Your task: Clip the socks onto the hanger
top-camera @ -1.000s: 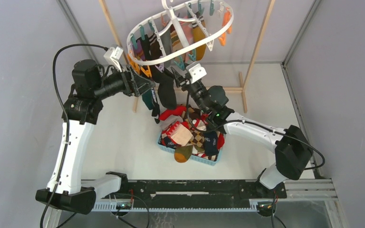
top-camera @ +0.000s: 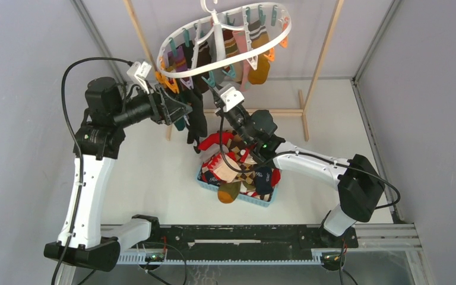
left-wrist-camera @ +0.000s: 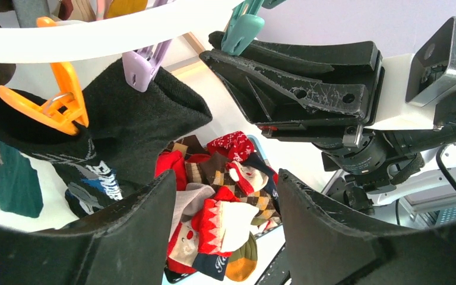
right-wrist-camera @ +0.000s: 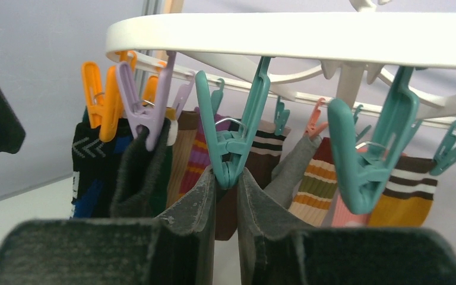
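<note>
The white oval hanger (top-camera: 172, 44) bears several clips with socks hanging from them. In the right wrist view, a teal clip (right-wrist-camera: 228, 139) carries no visible sock of its own. The tips of my right gripper press on either side of its lower end. A black sock (left-wrist-camera: 136, 113) hangs open-mouthed between the orange clip (left-wrist-camera: 65, 104) and the lavender clip (left-wrist-camera: 145, 65). Below it, my left gripper is open, with nothing between its fingers.
A light blue basket (top-camera: 255, 200) full of loose socks rests on the floor under the hanger. Wooden stand legs (top-camera: 322, 53) rise on both sides. Another teal clip (right-wrist-camera: 371, 142) hangs to the right of the gripped area. White floor to the right is clear.
My right gripper has moved left and slightly toward the front with the teal clip. The hanger has shifted a little, and the dark sock hangs further left. The left arm has moved slightly left.
</note>
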